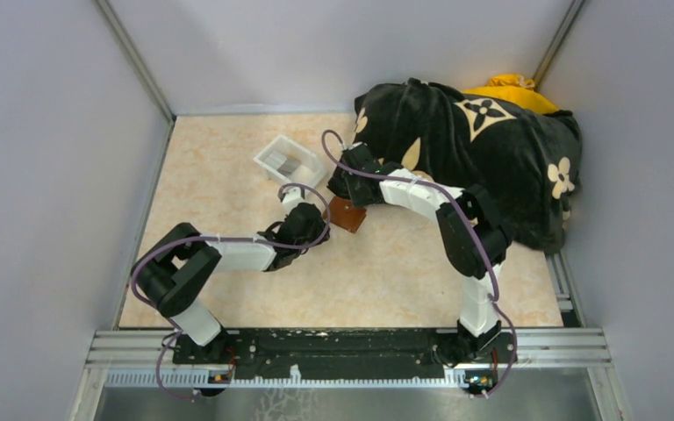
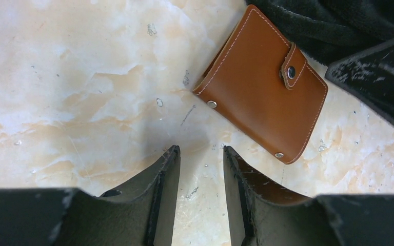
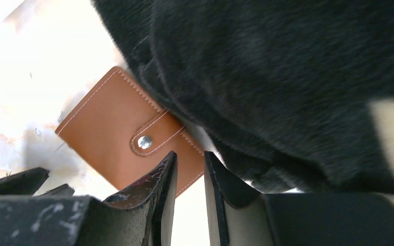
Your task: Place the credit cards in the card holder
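Observation:
The brown leather card holder (image 1: 347, 215) lies flat on the table between my two arms. Its strap and round snap (image 2: 291, 72) face upward, with the snap fastened. In the left wrist view, my left gripper is partly open and empty, beside the holder and apart from it. My right gripper is open with a narrow gap; in the right wrist view the holder's lower right corner shows behind its fingers, with nothing gripped. Loose credit cards cannot be made out in any view.
At the back stands a white box (image 1: 268, 160), with pale contents too small to identify. A dark plush blanket (image 1: 527, 145) fills the back right, its edge (image 3: 149, 82) right against the holder. The table's front and left (image 1: 202, 167) are bare.

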